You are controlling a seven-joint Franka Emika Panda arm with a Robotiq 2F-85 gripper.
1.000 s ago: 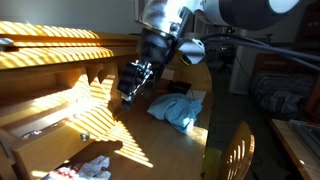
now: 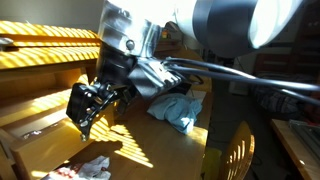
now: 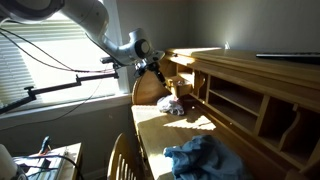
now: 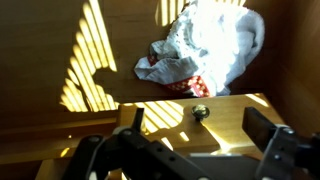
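Note:
My gripper is open, its two dark fingers wide apart in the wrist view. Between them in that view appears a small round knob (image 4: 201, 112) on a wooden drawer front (image 4: 165, 118); whether the fingers have reached its depth is unclear. Exterior view 1 has the gripper (image 2: 85, 115) low at the left, beside the desk's shelf unit. A white cloth with red patches (image 4: 205, 45) lies on the desktop close to that drawer.
A blue cloth (image 2: 176, 110) rests farther along the desktop (image 2: 143, 140). Open wooden cubbies (image 3: 237, 97) line the back of the desk. A yellowish chair (image 2: 238, 152) stands at its front side. Striped sunlight crosses the wood.
Over the last second the arm has come down and left in exterior view 1, bringing the gripper nearer the drawer knob.

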